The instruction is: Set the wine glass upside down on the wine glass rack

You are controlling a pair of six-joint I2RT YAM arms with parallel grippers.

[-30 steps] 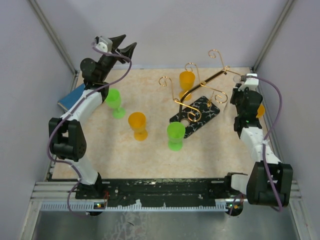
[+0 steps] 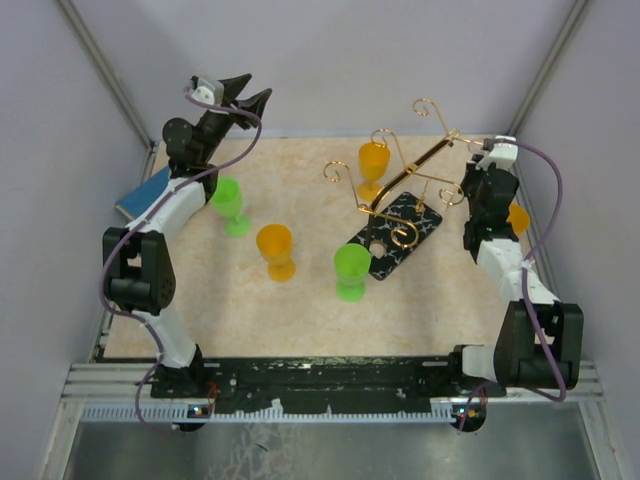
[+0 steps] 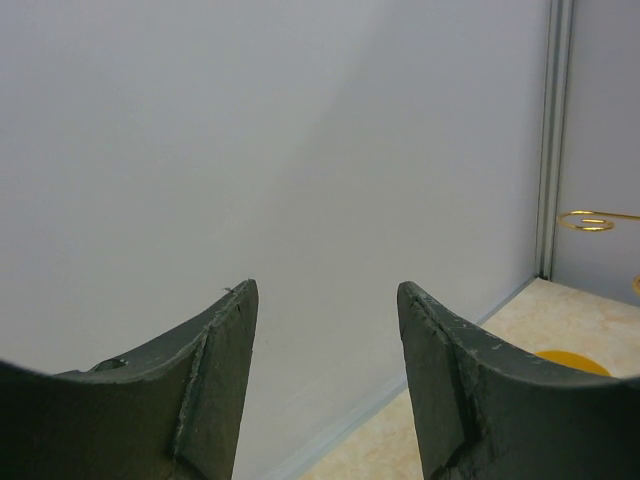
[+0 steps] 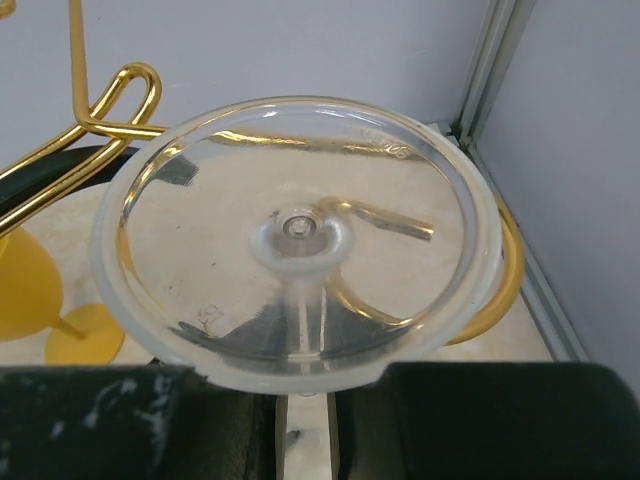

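A gold wine glass rack point(image 2: 420, 176) with curled arms stands on a black patterned base point(image 2: 405, 235). My right gripper is at the rack's right end, shut on a clear glass, whose round foot point(image 4: 210, 280) faces up in the right wrist view, with gold wire showing behind and through it; whether it rests on the wire I cannot tell. My left gripper is raised at the back left, open with nothing between its fingers.
Orange glasses point(image 2: 274, 243) and green glasses point(image 2: 352, 262) stand around the table. Another orange glass point(image 2: 517, 218) is beside the right gripper. A blue item point(image 2: 145, 192) lies at the left edge. The front middle is clear.
The right arm has shifted slightly left and toward the back, and the rack has shifted a little to the right at its front end. The left arm has barely moved.
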